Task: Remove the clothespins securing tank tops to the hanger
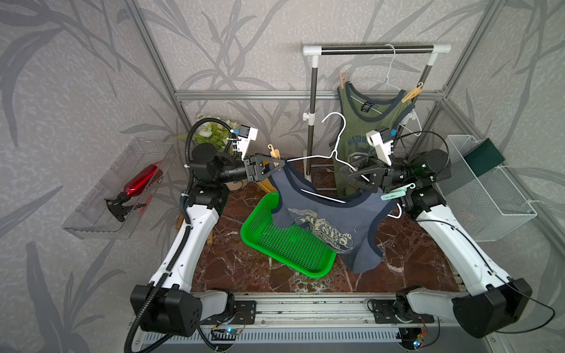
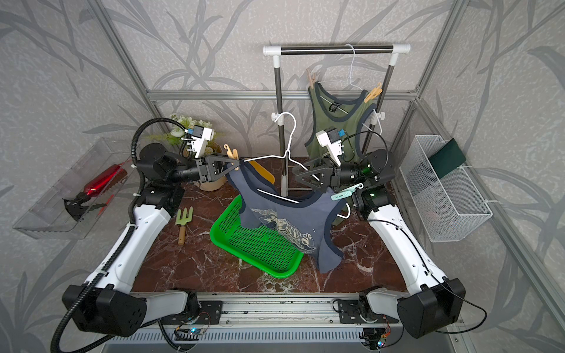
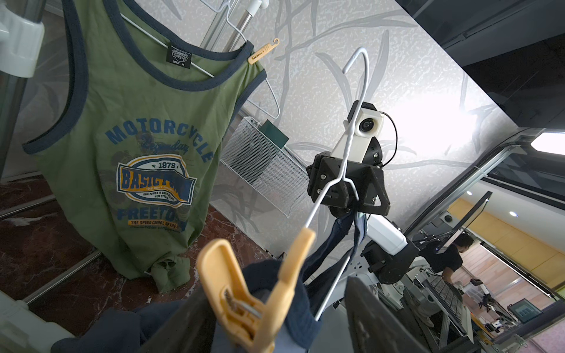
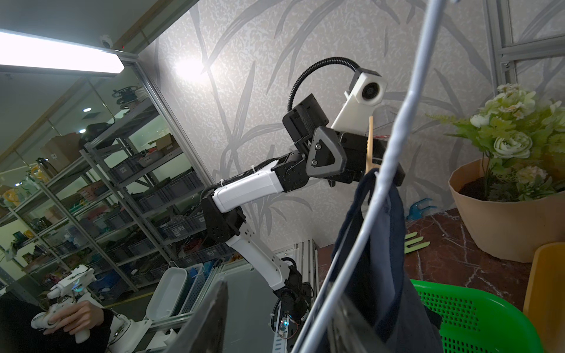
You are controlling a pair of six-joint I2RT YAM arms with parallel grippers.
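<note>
The blue tank top (image 1: 317, 217) hangs from a white wire hanger (image 1: 338, 136) held in the air. My right gripper (image 1: 356, 171) is shut on the hanger near its right side. At the left shoulder a yellow clothespin (image 3: 290, 267) stands with its two legs spread apart. My left gripper (image 1: 280, 167) is around this pin; in the left wrist view its blurred fingers (image 3: 376, 314) stand wide, clear of the pin on both sides. A teal clothespin (image 1: 398, 193) sits at the right shoulder. Behind, a green tank top (image 3: 159, 135) hangs with clothespins (image 1: 413, 93) at its shoulders.
Below the blue top lies a green basket (image 1: 259, 242), empty where visible. The metal rack (image 1: 376, 50) stands at the back. A white wire basket (image 1: 500, 206) is at the right, a clear bin (image 1: 94, 226) at the left. Flowers in a pot (image 4: 506, 206) stand back left.
</note>
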